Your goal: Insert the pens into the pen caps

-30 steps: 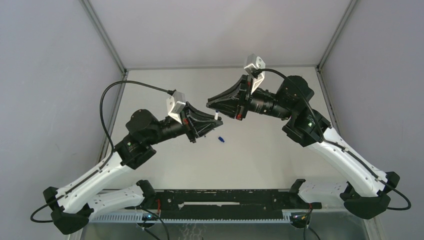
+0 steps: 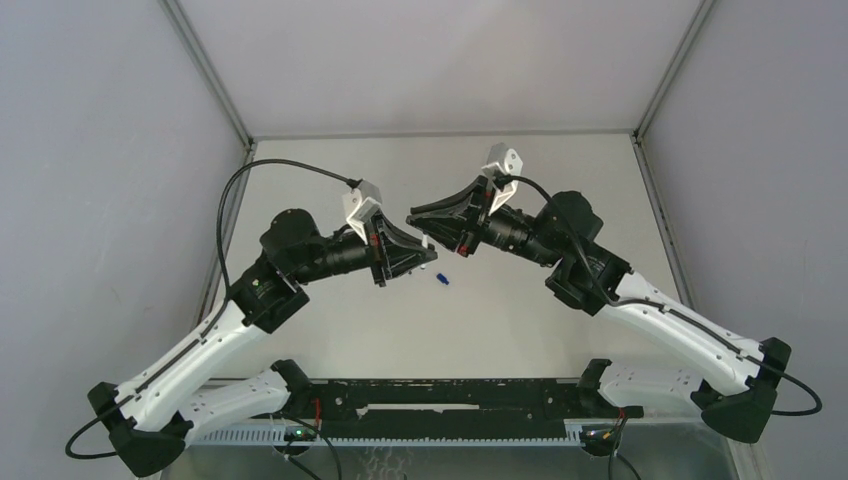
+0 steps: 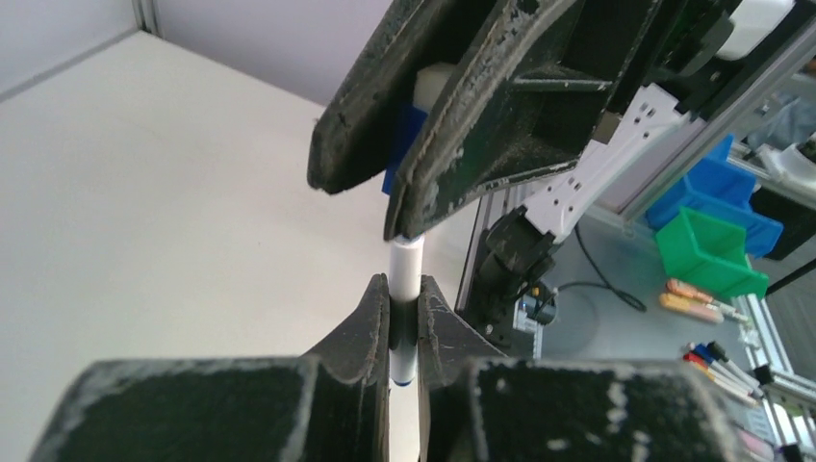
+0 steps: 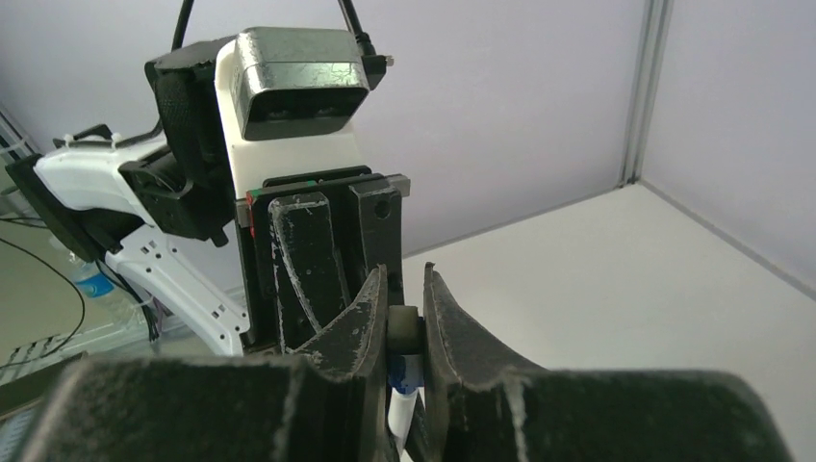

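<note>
A white pen (image 3: 406, 260) stands roughly upright, its lower part between the fingers of my left gripper, which press close on both sides. Its blue-edged bottom shows at the fingertips. Above it, my right gripper (image 2: 413, 219) is shut on a blue piece (image 3: 405, 135) with a pale end. In the right wrist view that blue piece (image 4: 405, 372) lies in line with the white pen (image 4: 402, 412) below. How deep the pen reaches into it is hidden by the fingers. On the table lies a separate small blue cap (image 2: 442, 278).
The pale table (image 2: 480, 340) is mostly bare around the arms. Off its side, the left wrist view shows a green bin (image 3: 707, 252), blue bins (image 3: 707, 192) and several loose pens (image 3: 722, 371). My two grippers are very near each other.
In the top view, the right arm has come slightly toward the front and left. The left gripper has shifted a little the same way, keeping the white pen between its fingers. The cap on the table stays put.
</note>
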